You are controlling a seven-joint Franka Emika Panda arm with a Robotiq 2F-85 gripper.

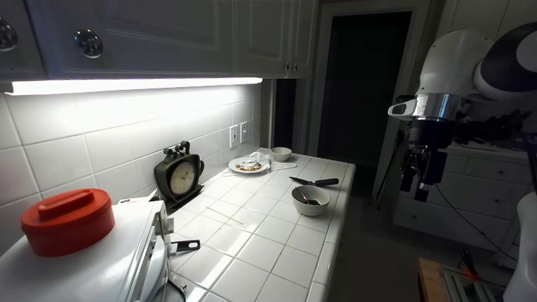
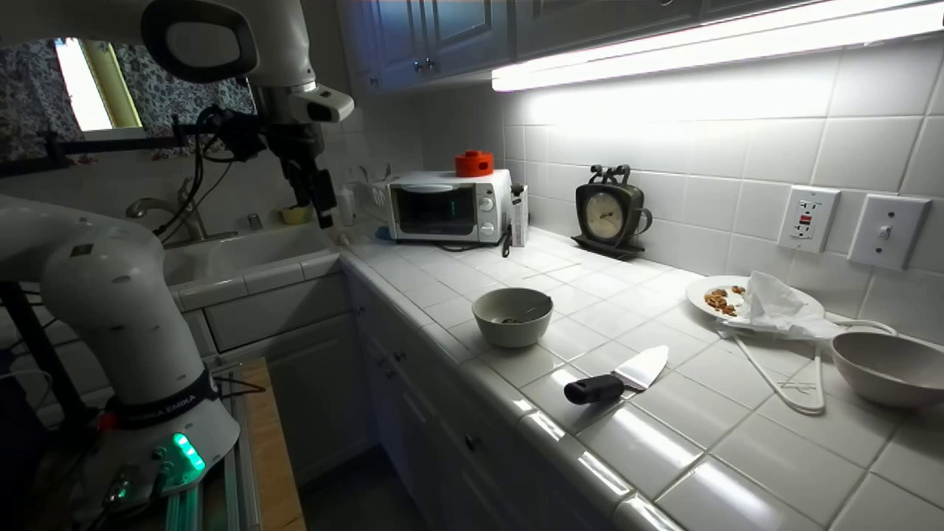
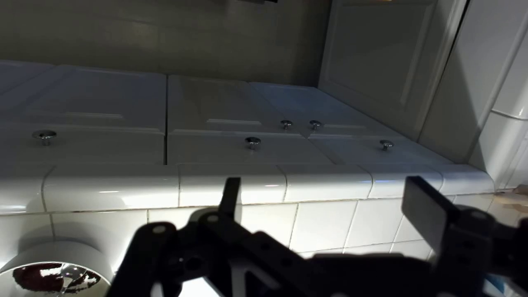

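Out past the counter's front edge, my gripper hangs pointing down, well above the floor. Its two fingers stand wide apart in the wrist view, with nothing between them. A pale bowl [image 2: 511, 320] with a spoon and dark contents rests near the counter's front edge; the wrist view catches part of this bowl [image 3: 59, 257] at lower left. Beside it lies a black-handled spatula-like knife [image 2: 616, 376]. Further back are a white plate [image 1: 248, 164] with brown food bits and a crumpled white cloth or paper, and a second bowl [image 1: 280, 153].
A white toaster oven [image 2: 442, 212] carries a red lidded container [image 1: 68, 221]. An old-style scale clock [image 1: 180, 176] stands against the tiled wall. A thin stick [image 1: 224, 216] lies on the counter. Upper cabinets [image 1: 166, 37] overhang the back; the counter's middle is mostly clear.
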